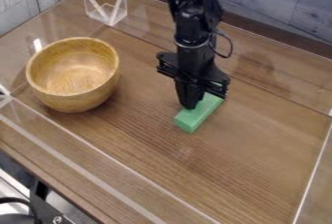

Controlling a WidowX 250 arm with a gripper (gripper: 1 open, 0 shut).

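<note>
A black robot arm reaches down from the top centre to my gripper point(192, 100), whose tip is at the upper left edge of a flat green object point(200, 114) lying on the wooden table. The gripper looks shut; the arm partly hides whether anything is between the fingers.
A large tan bowl point(72, 73) sits at the left. A small white plastic object point(105, 5) lies at the upper left. The table's right and front areas are clear. A black cable or part shows at the bottom left corner.
</note>
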